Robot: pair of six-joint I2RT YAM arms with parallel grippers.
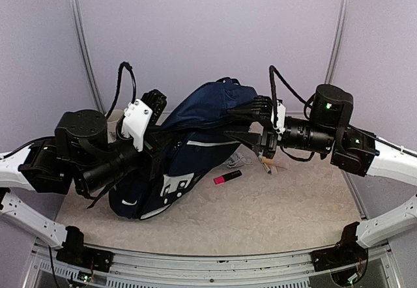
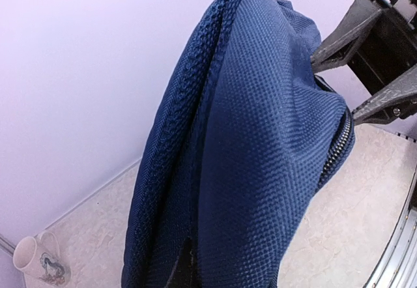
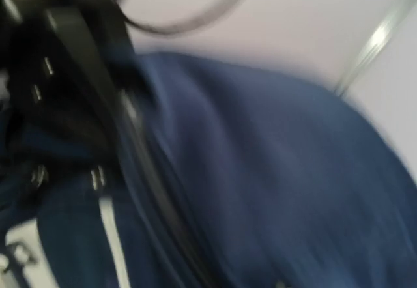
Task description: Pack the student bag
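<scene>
The navy backpack (image 1: 195, 158) is tilted over and raised toward the back, with white trim and a white patch on its front. My left gripper (image 1: 153, 148) is shut on the backpack's fabric at the left; its fingers are mostly hidden. My right gripper (image 1: 244, 125) stands open at the backpack's upper right, fingers against the cloth beside a zipper (image 2: 335, 148). The right wrist view is blurred, filled by navy fabric.
A white mug (image 2: 40, 259) stands at the back left. A pink and black marker (image 1: 227, 176), pens and white cord (image 1: 236, 159) lie to the right of the bag. The front right table is clear.
</scene>
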